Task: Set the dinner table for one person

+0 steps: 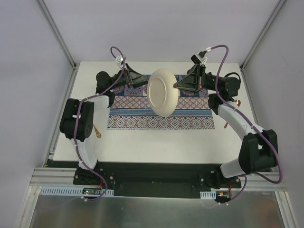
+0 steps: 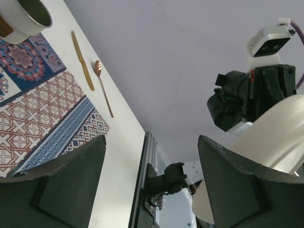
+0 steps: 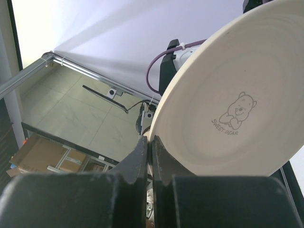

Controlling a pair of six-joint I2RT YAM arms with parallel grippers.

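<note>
A cream plate with a bear print is held upright above the patterned placemat. My right gripper is shut on its rim. My left gripper stands open just left of the plate, whose edge shows at the right of the left wrist view, beyond the fingers. In that view a cup, a knife and a spoon lie on the table.
The white tabletop is clear along the front. Gold utensils lie at the left, and a spoon at the right, partly behind the right arm.
</note>
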